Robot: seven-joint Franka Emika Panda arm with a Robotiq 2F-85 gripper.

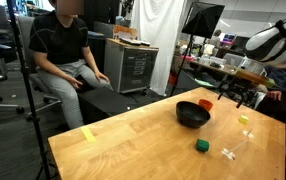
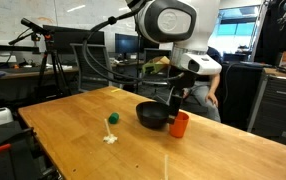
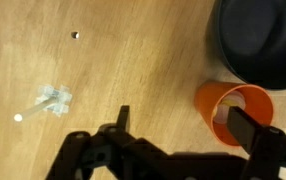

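Note:
My gripper stands open above the wooden table, with its fingers spread wide and nothing held between them. An orange cup point(image 3: 205, 97) lies below, partly covered by the right-hand finger in the wrist view. Something pale shows inside the cup, too unclear to name. Touching or very close to the cup is a black bowl point(image 3: 258, 45). In exterior view 1, the gripper point(image 1: 235, 98) hangs to the right of the cup point(image 1: 205, 104) and bowl point(image 1: 193, 115).
A green block point(image 1: 202, 145) and a small yellow object point(image 1: 244, 119) rest on the table. A white stick-like item point(image 3: 35, 106) lies on clear tape. Much of the near table point(image 1: 123, 145) is bare. A person point(image 1: 68, 50) sits beyond it.

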